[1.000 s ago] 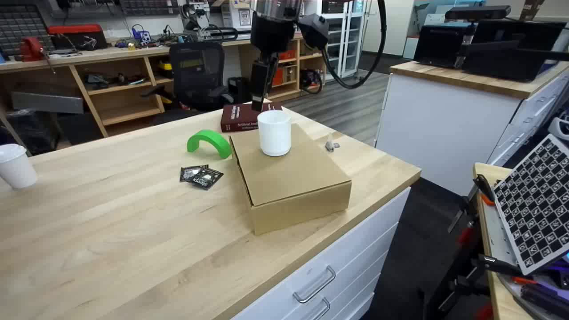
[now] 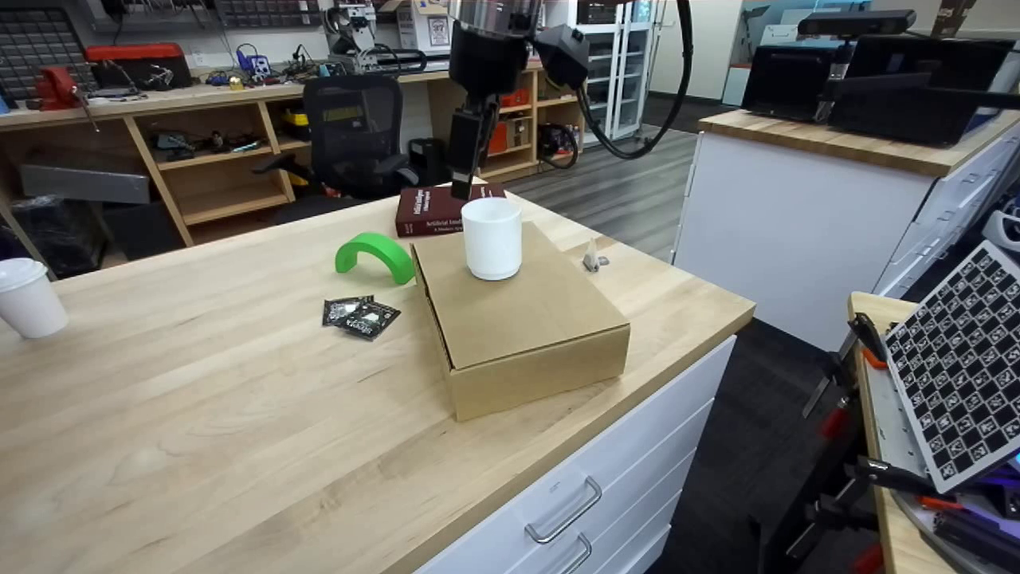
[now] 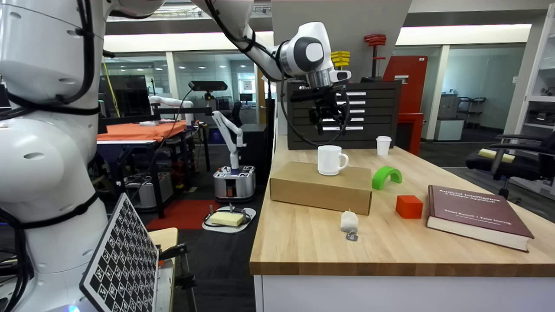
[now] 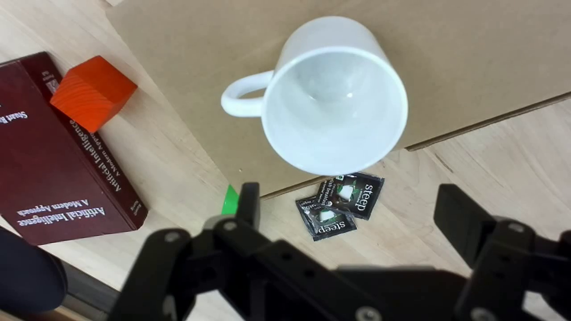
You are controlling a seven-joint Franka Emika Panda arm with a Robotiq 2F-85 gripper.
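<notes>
A white mug (image 4: 342, 101) stands upright on a closed cardboard box (image 3: 322, 187), its handle turned toward the book side. It looks empty from above in the wrist view. My gripper is open above the table, its two black fingers wide apart with nothing between them. In the second exterior view the gripper (image 3: 330, 125) hangs above the mug, not touching it. Two black tea packets (image 4: 348, 200) lie on the table beside the box. A tea bag (image 3: 349, 221) with its tag rests on the box's other side.
A red block (image 3: 409, 206) and a thick maroon book (image 3: 473, 213) lie near the box. A green arch (image 2: 374, 254) stands beside the box, and a white paper cup (image 2: 30, 298) is farther along the table. Much of the tabletop (image 2: 191, 402) is bare.
</notes>
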